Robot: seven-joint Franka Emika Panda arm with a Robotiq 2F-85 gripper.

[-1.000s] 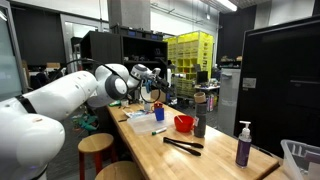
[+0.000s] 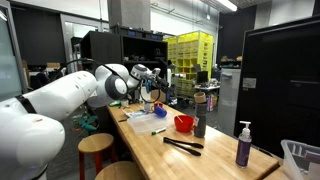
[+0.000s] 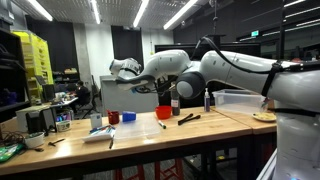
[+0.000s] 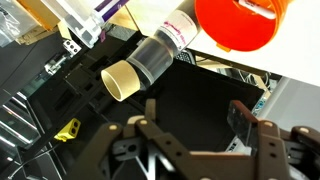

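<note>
In the wrist view my gripper has its fingers (image 4: 150, 112) well apart, with only a dark background between them. Beyond the fingertips lies a grey see-through bottle (image 4: 152, 58) with a beige cap (image 4: 121, 80). A red bowl (image 4: 238, 22) shows at the top edge, right of the bottle. On the table in exterior view 1, the red bowl (image 2: 183, 123) stands beside the dark bottle (image 2: 200, 127). A blue cup-like object (image 2: 160, 112) sits farther back, below the arm's far end. The fingers are too small to make out there.
The long wooden table (image 2: 205, 160) has bare room at its near end. Black tongs-like utensils (image 2: 184, 147) lie mid-table, and a purple pump bottle (image 2: 244, 147) stands near the right edge. A clear bin (image 2: 300, 158) is beyond it. Stools (image 2: 96, 143) stand on the left.
The blue object looks lower and wider than a second ago, when it appeared taller. The arm has shifted only slightly; the bowl and dark bottle are where they were.
</note>
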